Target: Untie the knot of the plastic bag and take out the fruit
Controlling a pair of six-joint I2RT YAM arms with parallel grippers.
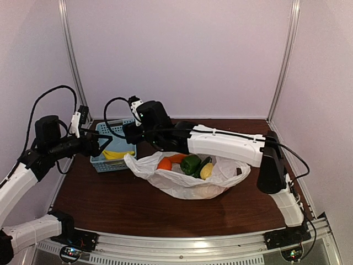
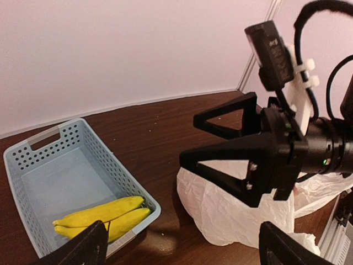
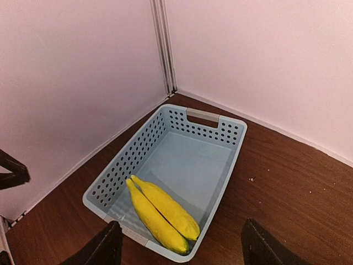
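Observation:
Yellow bananas lie in the near end of the light-blue basket; both wrist views show them resting there. The white plastic bag is spread open at mid-table, with an orange fruit, a green pepper and a yellow fruit in it. Over the basket's right edge is my right gripper, its fingers apart and empty. My left gripper hangs over the basket's left side, also open with nothing held.
The two grippers are close to each other above the basket. My right forearm reaches across over the bag's far side. Bare table lies in front of the basket and bag; the side walls stand close at left and right.

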